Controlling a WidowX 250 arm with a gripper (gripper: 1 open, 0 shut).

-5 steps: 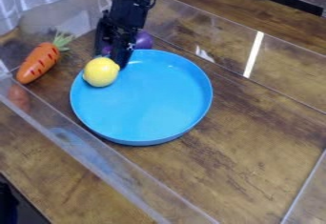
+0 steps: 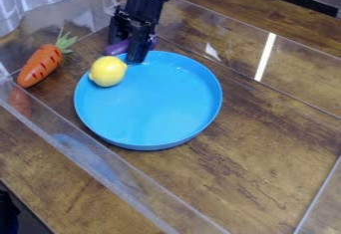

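Observation:
A blue plate lies on the wooden table, with a yellow round object on its upper left part. My dark gripper is over the plate's back left rim, just above and right of the yellow object. A purple object sits behind the plate, partly hidden by the gripper. The fingers are small and dark, so their spread is hard to see; the yellow object is not between them.
An orange carrot with a green top lies left of the plate. Clear panels edge the table area. The wood to the right of the plate is bare.
My gripper has shifted up and slightly away from the yellow object. The purple object now shows more to the left, less to the right of the gripper.

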